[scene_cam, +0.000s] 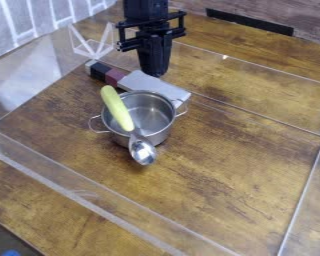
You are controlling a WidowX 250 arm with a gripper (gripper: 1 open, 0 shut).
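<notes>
My gripper [152,62] is at the top centre, above and behind a steel pot [155,108] with two handles. A spoon with a yellow handle [113,105] rests across the pot, its bowl [143,153] hanging over the front rim. Behind the pot lies a grey flat blade [156,86] with a dark red and black handle [108,73]. The gripper's fingers are small and dark; what, if anything, is between them cannot be made out.
The wooden table [230,170] is clear to the right and in front. A clear plastic holder [89,45] stands at the back left. Clear panels edge the area.
</notes>
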